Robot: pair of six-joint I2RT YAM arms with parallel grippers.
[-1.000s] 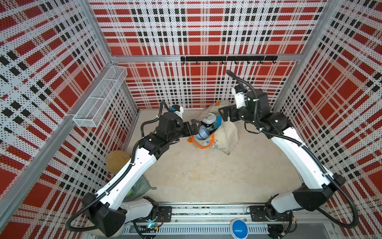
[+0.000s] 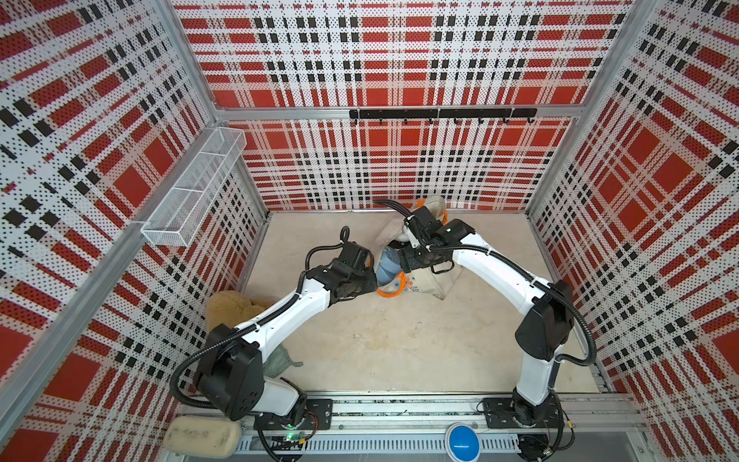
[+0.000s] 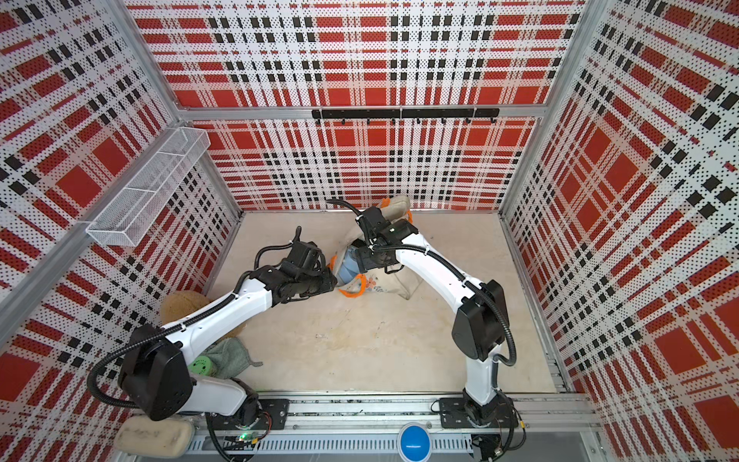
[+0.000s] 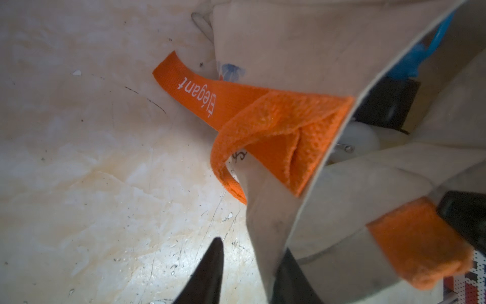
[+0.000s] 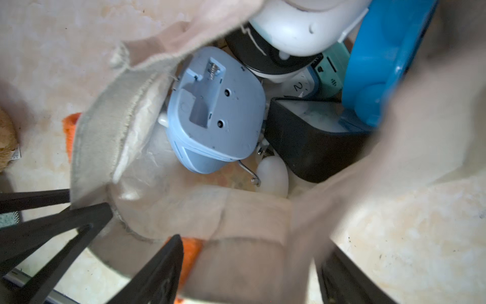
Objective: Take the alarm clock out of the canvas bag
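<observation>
The canvas bag lies mouth up at the back centre, its orange strap (image 4: 197, 91) showing in the left wrist view. Inside, a light blue rounded body (image 5: 217, 106) shows a battery compartment with a spring; it looks like the alarm clock's back. My left gripper is at the bag's left rim, part open, with the canvas edge running down between its fingers. Over the bag's opposite side, my right gripper stands part open, blurred canvas rising between its fingers. A firm hold shows at neither rim.
Also in the bag are a black box (image 5: 314, 136), a blue item (image 5: 377, 65), a white domed object (image 5: 308, 25) and a teal device (image 5: 334, 71). A brown plush (image 3: 181, 304) and grey-green cloth (image 3: 231, 355) lie front left. The table's front middle is bare.
Both arms have come in to the bag. The right gripper moved left and down over its mouth; the left gripper moved far down to its left rim. The right arm now covers much of the contents.
</observation>
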